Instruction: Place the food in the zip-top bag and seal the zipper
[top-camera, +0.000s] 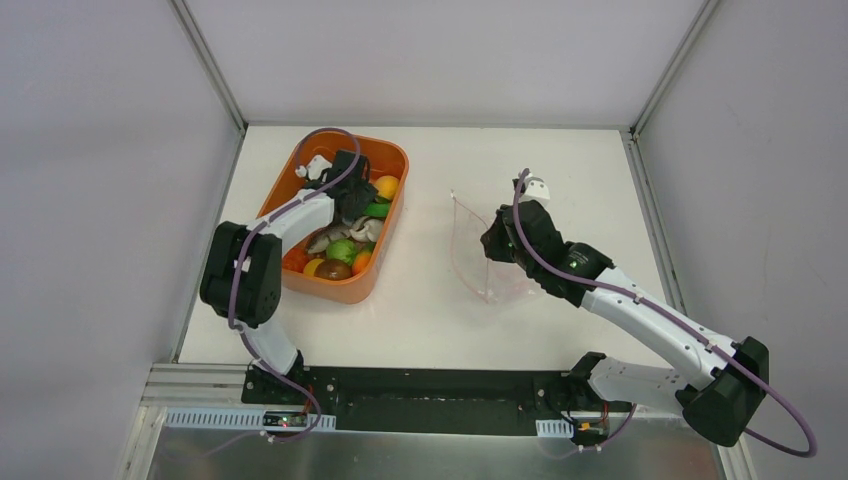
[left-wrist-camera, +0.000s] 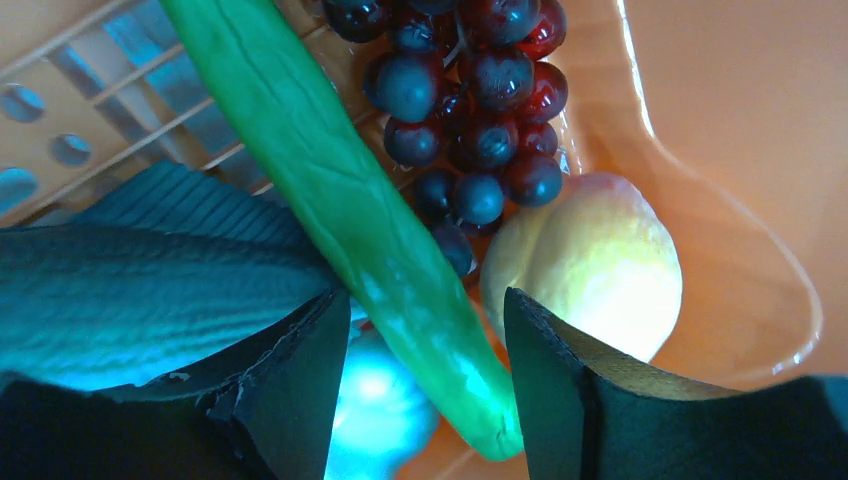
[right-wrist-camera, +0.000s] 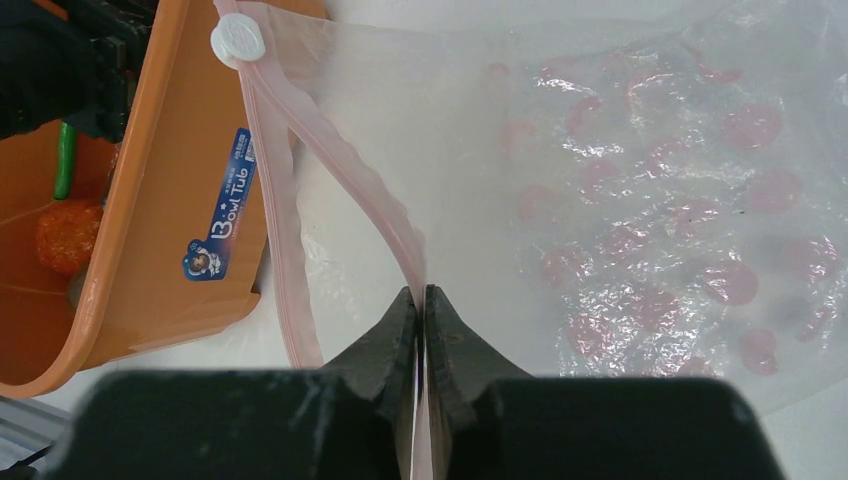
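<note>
The clear zip top bag (right-wrist-camera: 470, 200) stands spread with its mouth parted, pink zipper strips and a white slider (right-wrist-camera: 238, 38) showing. My right gripper is shut on one edge of the bag's mouth. Inside the orange tub (top-camera: 398, 215), my left gripper hangs with its fingers (left-wrist-camera: 310, 370) apart. A green cucumber (left-wrist-camera: 345, 200) slants through the space between and beyond those fingers; whether they touch it I cannot tell. Dark red grapes (left-wrist-camera: 480, 110) and a pale peach (left-wrist-camera: 610, 265) lie alongside it.
Also in the tub are a lettuce (top-camera: 341, 250), a brown round item (top-camera: 333, 270), an orange (top-camera: 361, 262) and a yellow fruit (top-camera: 386, 187). The white table (top-camera: 425, 320) is clear between tub and bag. Tub walls stand close around the left gripper.
</note>
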